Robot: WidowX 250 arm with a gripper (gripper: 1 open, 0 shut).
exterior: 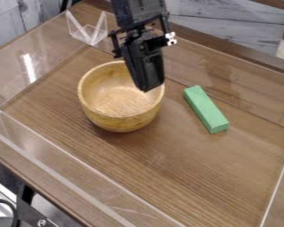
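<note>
The black gripper (pixel 145 82) hangs from the top centre over the right part of a round, light wooden bowl (pixel 109 113). Its fingers look shut, with nothing visible between them. The bowl's interior appears empty where it shows; part of its rim is behind the gripper. A green rectangular block (pixel 206 109) lies on the wooden table to the right of the bowl.
The wooden table (pixel 169 177) is otherwise clear in front and at the right. Pale marble-like panels (pixel 233 27) stand behind the table. A clear object sits at the left edge, and black cables show at the lower left.
</note>
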